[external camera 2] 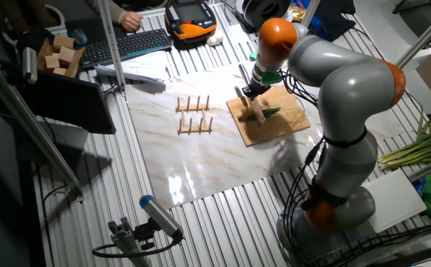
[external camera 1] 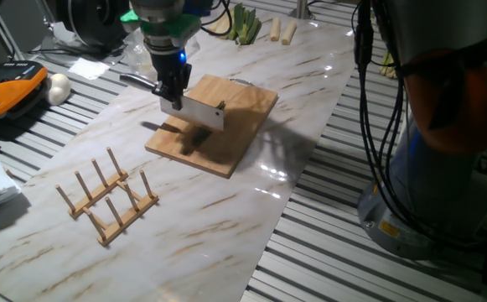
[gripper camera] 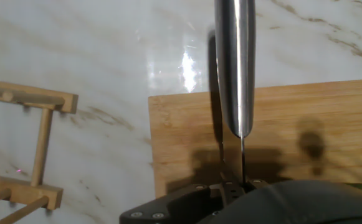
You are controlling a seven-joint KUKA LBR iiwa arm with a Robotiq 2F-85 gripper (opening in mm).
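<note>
A cleaver [external camera 1: 198, 112] with a broad metal blade is held by my gripper [external camera 1: 176, 99], shut on the blade close to the handle. In the wrist view the steel handle [gripper camera: 236, 68] runs up and away from the gripper, and the blade's thin edge-on line enters between the fingers. Beneath it lies a wooden cutting board [external camera 1: 247, 113]. A green vegetable piece [external camera 2: 271, 112] rests on the board beside the blade, mostly hidden behind it in exterior view 1. Whether the cutting edge touches the board cannot be told.
A wooden peg rack [external camera 1: 126, 220] stands on the marble sheet, apart from the board. Leafy greens [external camera 1: 245, 27] and pale stalk pieces [external camera 1: 288, 33] lie at the far end. The marble between rack and board is clear.
</note>
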